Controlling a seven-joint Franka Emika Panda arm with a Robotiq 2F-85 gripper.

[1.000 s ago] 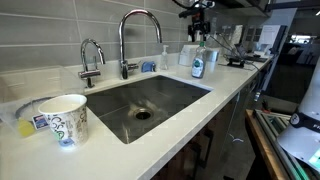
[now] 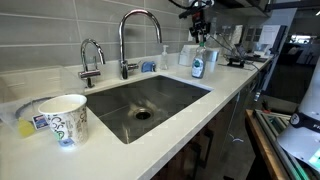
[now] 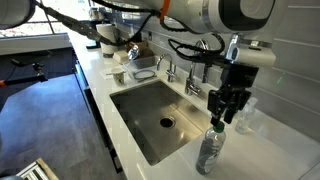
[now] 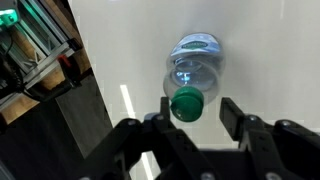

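A clear bottle with a green cap [image 4: 187, 103] stands upright on the counter near the sink's corner. In exterior view 2 the bottle [image 3: 209, 152] is directly below my gripper [image 3: 228, 112]. My gripper is open in the wrist view, its dark fingers on either side of the cap. The left fingertip lies close to the cap, while a wider gap shows on the right. From exterior view 1 the bottle [image 2: 198, 67] looks small, with a pale label, at the far end of the counter.
The sink [image 3: 151, 115] lies beside the bottle, with a tall curved faucet [image 2: 123, 48] behind it. A patterned cup [image 2: 66, 121] stands at the near left of exterior view 1. A soap dispenser [image 2: 164, 60] is near the wall.
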